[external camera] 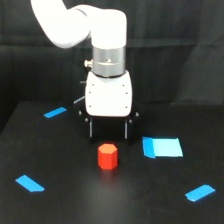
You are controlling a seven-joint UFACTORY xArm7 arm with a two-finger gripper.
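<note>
A red block [107, 157], six-sided in outline, rests on the black table near the middle of the camera view. My white gripper [108, 134] points down just behind or above it, nearly in line with it from left to right. Its two dark fingers stand wide apart, with nothing visible between them. The dark fingers are hard to make out against the black backdrop, so their height over the table is unclear.
To the right of the gripper lies a light cyan square [167, 147] with a bluer piece [148, 147] at its left edge. Blue tape strips mark the table at the front left [30, 184], front right [200, 192] and back left [55, 112]. Around the block the table is bare.
</note>
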